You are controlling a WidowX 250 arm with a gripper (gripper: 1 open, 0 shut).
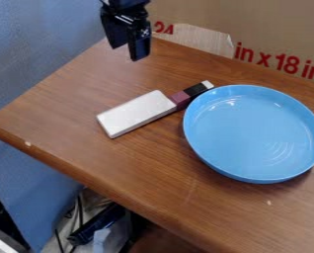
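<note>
My black gripper hangs at the top of the camera view, above the back left of the wooden table, apart from the objects on it; whether its fingers are open or shut is unclear. A white slab-like block lies on the tabletop below it. Touching or very near its right end is a dark maroon piece with a black and silver tip. A light blue round plate sits to the right of these.
The wooden table has clear room at the left and front. A cardboard box stands behind it. Beyond the left edge is a blue surface, with clutter below.
</note>
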